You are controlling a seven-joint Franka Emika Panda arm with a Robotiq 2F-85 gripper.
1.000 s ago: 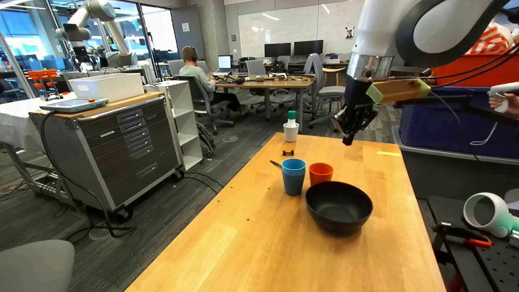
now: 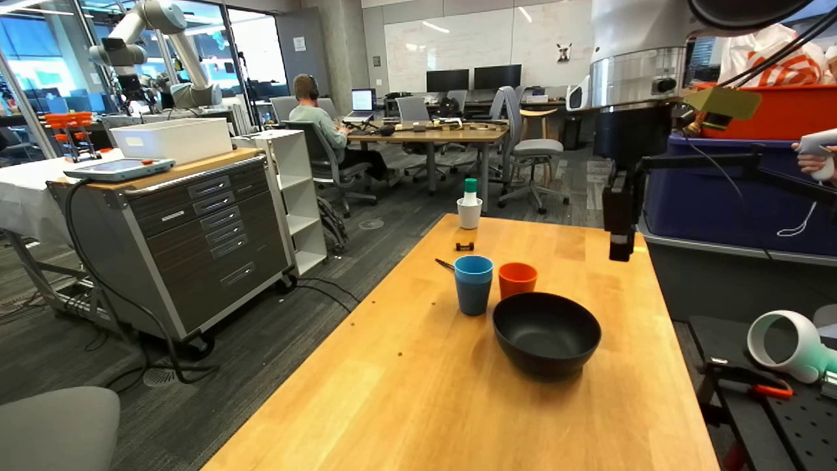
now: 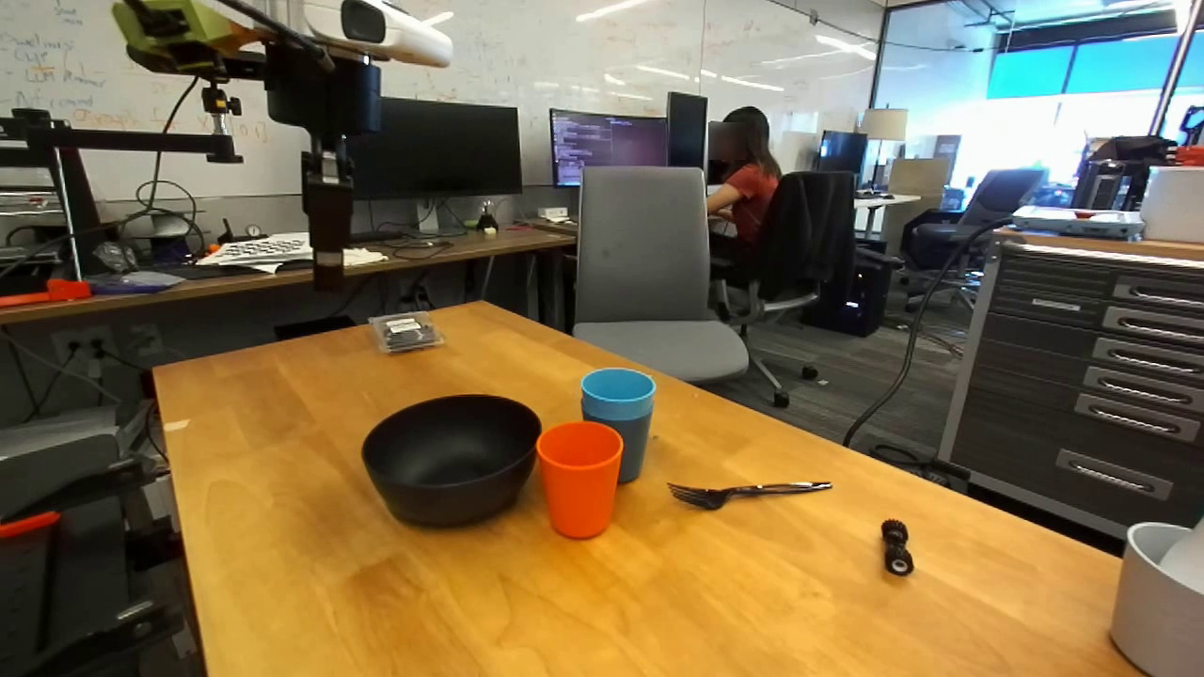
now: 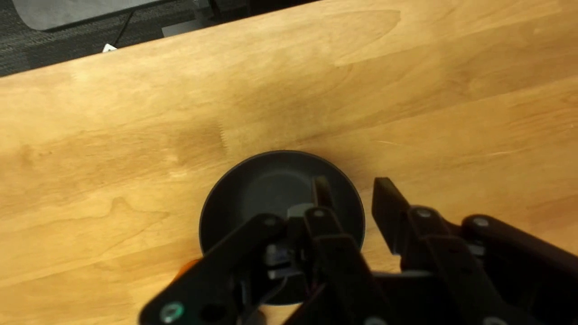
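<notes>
My gripper is partly open, with a gap between its two fingers and nothing in it. It points straight down above the table in exterior view 1 [image 2: 620, 250], and hangs to the upper left of the bowl in exterior view 2 [image 3: 328, 271]. A black bowl [image 3: 451, 463] stands upright and looks empty; in the wrist view the fingers partly cover it. Beside it are an orange cup [image 3: 581, 480] and a blue cup [image 2: 474, 286], which seems to have a second one stacked with it.
Farther along lie a black fork [image 3: 751, 492] and a small dark dumbbell-shaped piece [image 3: 896, 548]. A white cup [image 2: 468, 212] holds a green-capped bottle [image 2: 470, 191]. One clear package [image 3: 403, 331] sits near a table corner. Bare wood surrounds the bowl on several sides.
My arm has swung to the right in exterior view 1, and the gripper has turned from a tilt to hanging straight down. The bowl and cups have stayed put.
</notes>
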